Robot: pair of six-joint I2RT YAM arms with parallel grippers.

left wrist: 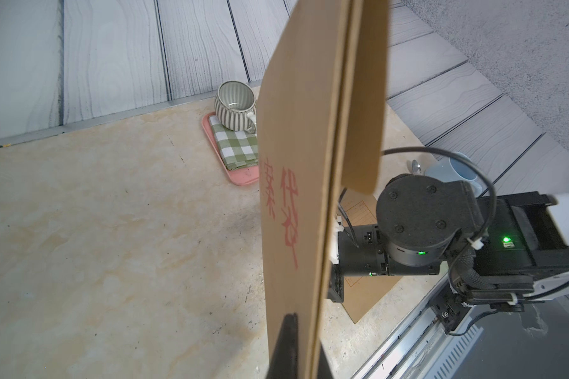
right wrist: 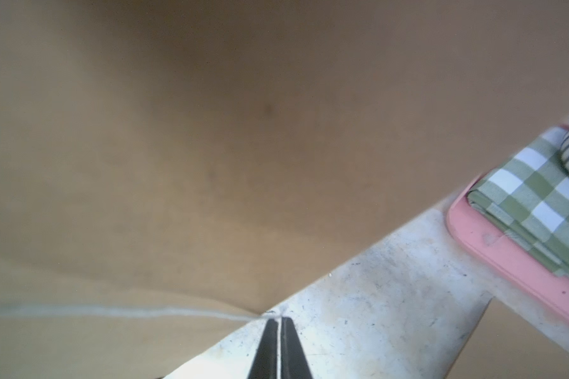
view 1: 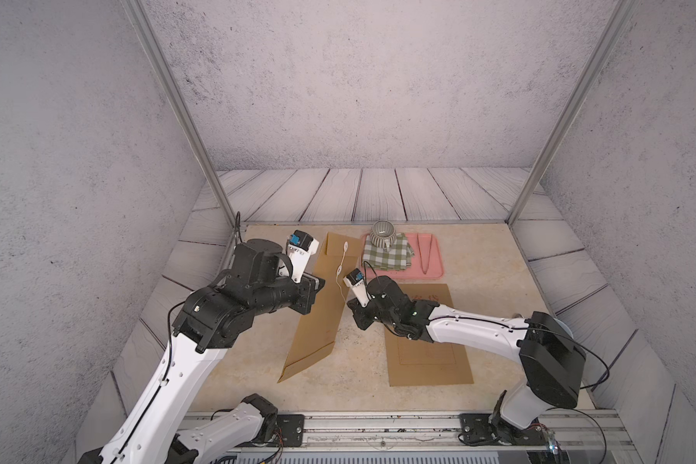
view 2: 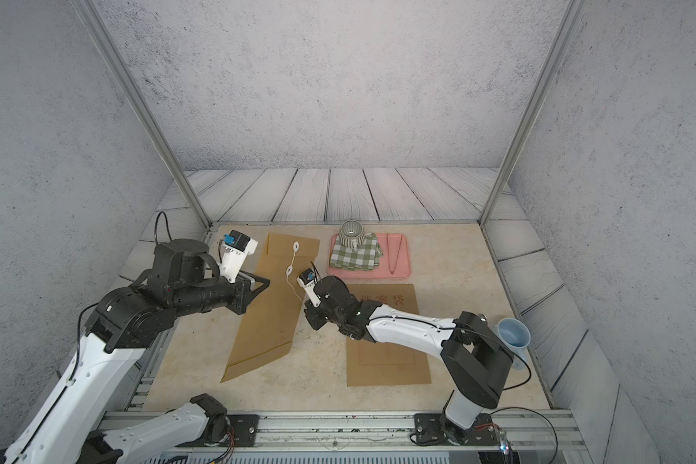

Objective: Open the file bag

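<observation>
A brown file bag (view 2: 264, 309) with red lettering stands tilted up off the table at the left-centre. Its edge sits between the fingers of my left gripper, which is shut on it. Two white buttons show on the bag near its flap, with a thin white string (right wrist: 139, 312) trailing from them towards my right gripper. That gripper is shut at the bag's edge. The string runs up to its fingertips; whether it is pinched there is unclear.
Behind lies a pink tray (view 1: 433, 266) with a green checked cloth (view 1: 390, 255) and a striped cup (view 1: 382, 232). A second brown file bag (view 1: 429, 371) lies flat under the right arm. A blue cup (view 2: 513, 334) stands at the right edge.
</observation>
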